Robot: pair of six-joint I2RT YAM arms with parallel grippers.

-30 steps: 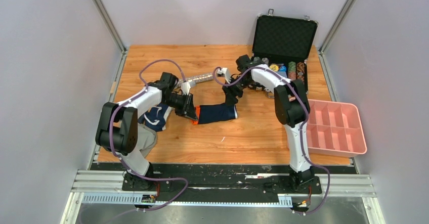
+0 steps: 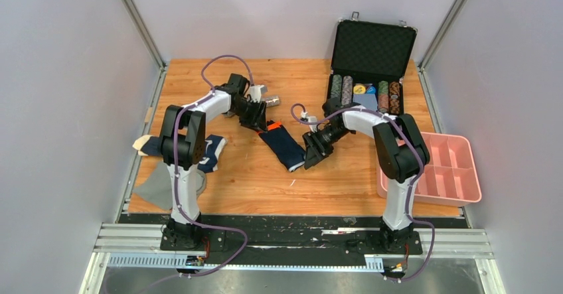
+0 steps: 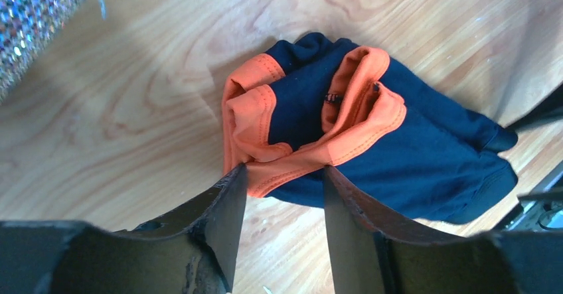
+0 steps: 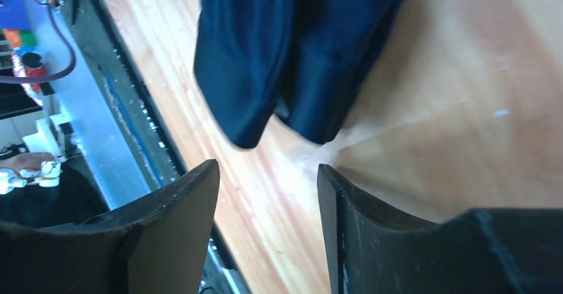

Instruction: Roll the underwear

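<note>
Navy underwear with an orange band [image 2: 283,145] lies folded at mid-table, now slanting from back left to front right. In the left wrist view its bunched orange band [image 3: 358,138] is at the fingertips of my left gripper, which is part open; whether cloth is gripped there is unclear. My right gripper stands open beside the navy end [image 4: 319,88] of the underwear, nothing between its fingers.
A pink divided bin [image 2: 448,191] is at the right, a black case of chips [image 2: 372,42] at the back right. Other garments [image 2: 159,184] lie at the left, and a glittery item [image 3: 33,8] behind the underwear.
My left gripper has moved toward the back and my right gripper toward the front. The underwear has turned from roughly level to diagonal, orange end toward the back.
</note>
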